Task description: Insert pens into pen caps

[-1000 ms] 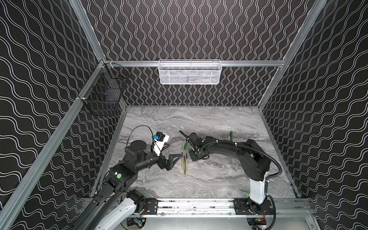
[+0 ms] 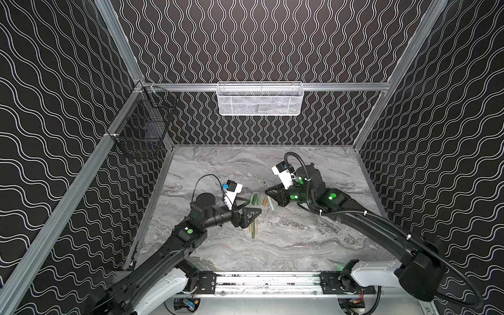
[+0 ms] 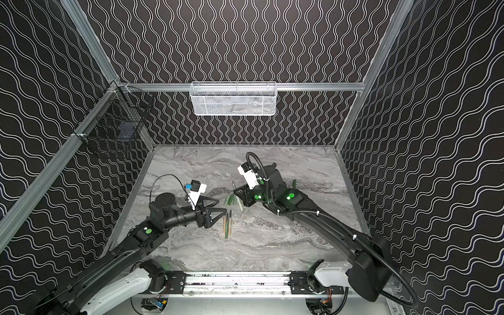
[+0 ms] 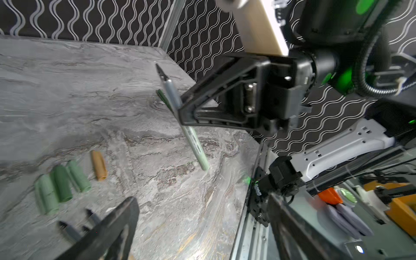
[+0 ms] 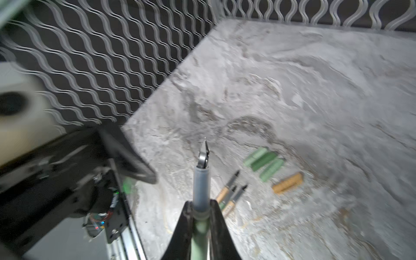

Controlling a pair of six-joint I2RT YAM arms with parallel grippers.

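A pale green pen [image 4: 197, 149] with a grey grip is held by my right gripper, which is shut on it. The pen leans, bare tip up, clear of the table. Across from it, my left gripper stands open with nothing between its fingers, over the near part of the table. Several green caps [image 5: 263, 161] and one orange cap [image 5: 287, 183] lie in a loose row on the table. Several uncapped pens lie side by side nearer the front, partly covered by the left fingers [image 4: 123, 221] in the left wrist view.
Another green item [image 3: 294, 183] lies alone to the right, behind the right arm. A white mesh basket [image 2: 260, 99] hangs on the back wall, a black wire basket [image 2: 144, 128] on the left. Bare marble-patterned tabletop [image 2: 225, 157] lies toward the back.
The right arm has lifted and swung, turning its gripper to face left with the pen tip raised. My left gripper has moved right, over the pens' far ends.
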